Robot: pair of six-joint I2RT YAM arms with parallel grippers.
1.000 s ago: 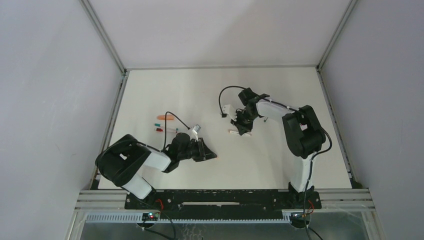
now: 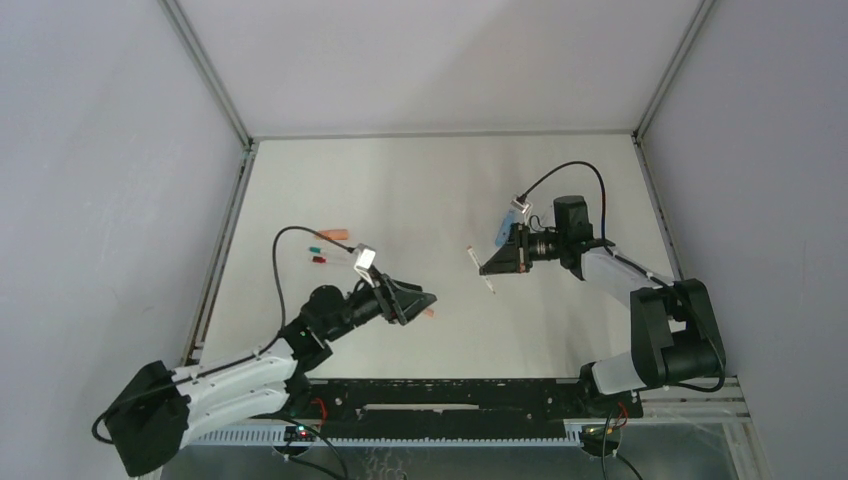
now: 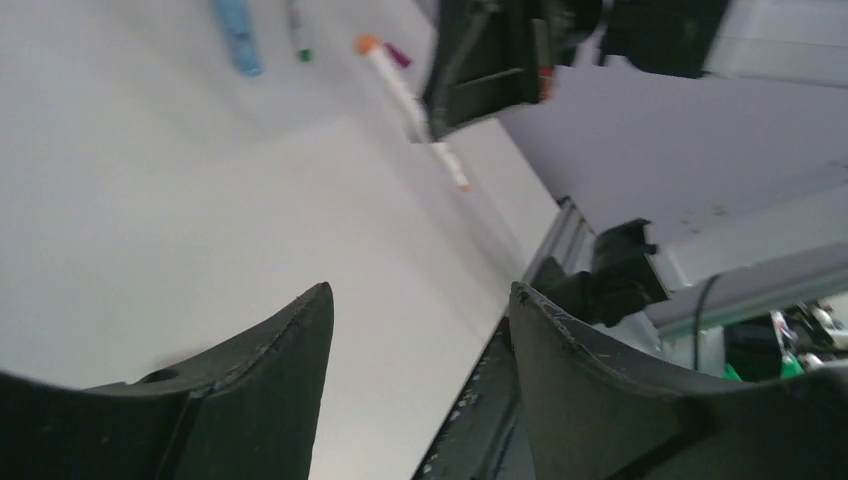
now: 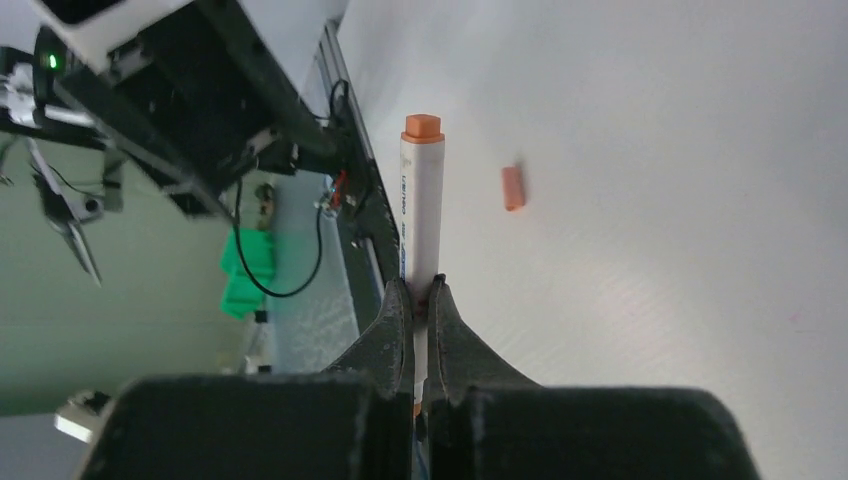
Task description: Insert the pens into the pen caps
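Note:
A white pen with an orange end stands upright between the closed fingers of my right gripper. From above, that pen slants past both sides of the right gripper. The left wrist view also shows the pen clear of the table. My left gripper is open, with only table seen between its fingers. A small orange cap lies on the table; in the top view this cap shows just beside the tips of my left gripper.
At the left lie an orange object, a green-ended pen and a red-ended pen, partly behind the left arm. A blue object rests near the right arm. The table's middle is mostly clear.
My right gripper has moved right, turning the held pen from nearly level across the view to a steep slant. My left arm has shifted slightly and swung its elbow toward the front left.

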